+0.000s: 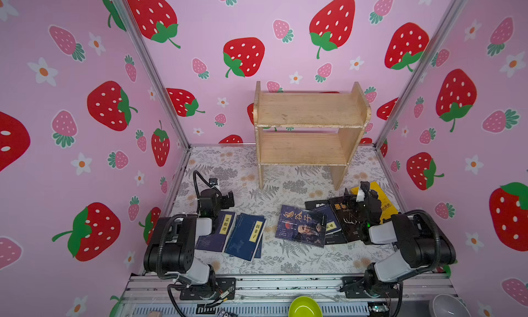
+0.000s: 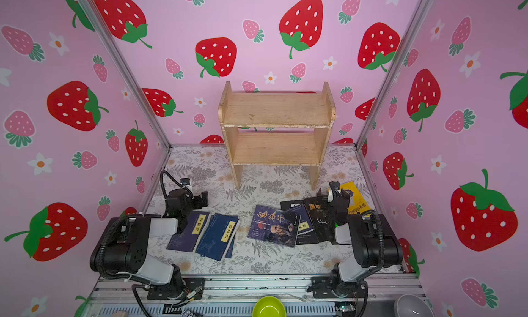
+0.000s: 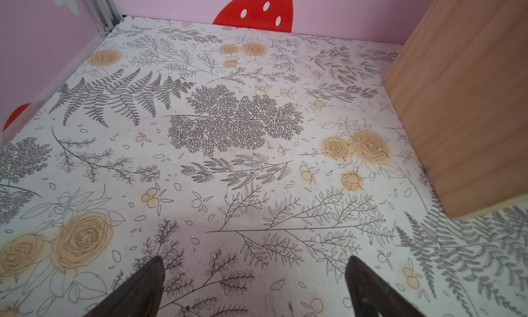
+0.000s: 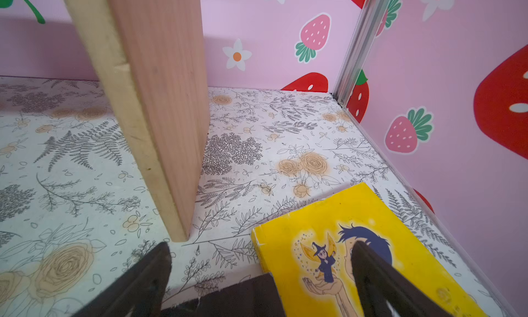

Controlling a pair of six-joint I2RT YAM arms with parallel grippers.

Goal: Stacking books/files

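Note:
Several books lie flat along the front of the table. On the left are a purple book [image 1: 215,239] and a blue book [image 1: 242,237] with another beneath it. A dark blue book with a portrait cover [image 1: 299,225] lies in the middle, overlapping darker ones. Farther right come a black book [image 1: 344,218] and a yellow book [image 4: 341,251]. My left gripper is open above the bare cloth behind the purple book. Over the black and yellow books my right gripper stands open, nothing between its fingers. The right arm partly hides the black book.
A two-tier wooden shelf [image 1: 305,148] stands empty at the back centre, its boards bare. The cloth [image 1: 231,168] left of the shelf is clear. A green bowl [image 1: 305,307] sits beyond the front rail.

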